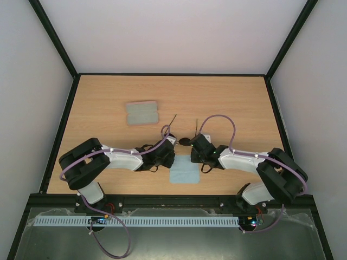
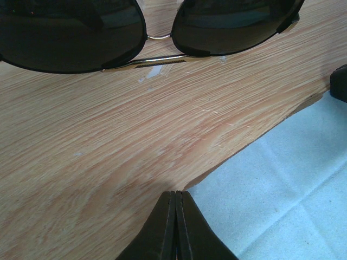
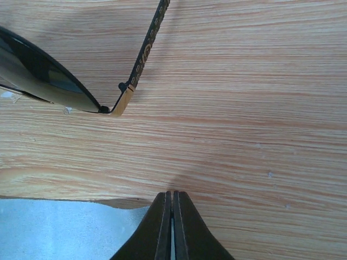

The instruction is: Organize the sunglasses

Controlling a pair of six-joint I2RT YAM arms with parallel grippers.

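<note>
The sunglasses [image 1: 185, 142] lie unfolded on the table, temples pointing to the far side. Dark lenses [image 2: 70, 35] fill the top of the left wrist view, and one hinge and temple [image 3: 142, 59] show in the right wrist view. A pale blue cloth [image 1: 184, 172] lies flat in front of them. My left gripper is shut at one cloth corner; whether it pinches fabric is unclear. At the opposite corner my right gripper has its fingers almost together over the cloth edge; any grip is hard to make out.
An opened grey case [image 1: 142, 113] rests at the far left of the sunglasses. Both arms reach in from the sides near the front edge. The far and right parts of the wooden table [image 1: 233, 103] are clear.
</note>
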